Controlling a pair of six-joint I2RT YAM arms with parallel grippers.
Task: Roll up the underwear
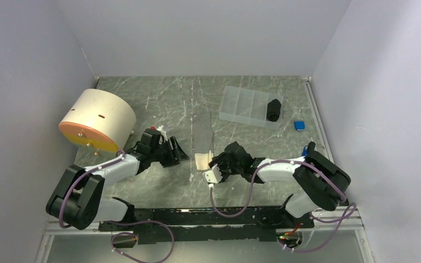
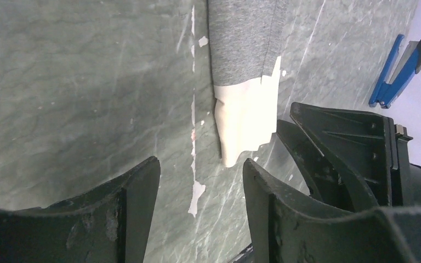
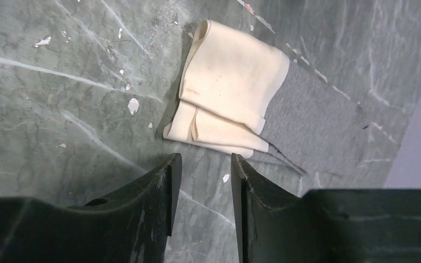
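A long folded strip of underwear [image 1: 203,131], grey with a cream waistband [image 2: 246,120], lies lengthwise on the table, its cream end nearest the arms. My left gripper [image 1: 178,153] stands open to the left of that end, nothing between its fingers. My right gripper is low over the table just beside the folded cream end, open and empty; in the top view it partly covers that end. In the left wrist view the right gripper appears as black parts at the right of the waistband.
A clear compartment box [image 1: 241,104] with a dark rolled item [image 1: 274,109] stands at the back right. A blue object [image 1: 299,125] lies right of it. A cream cylinder [image 1: 93,115] sits at the left. The back centre-left table is clear.
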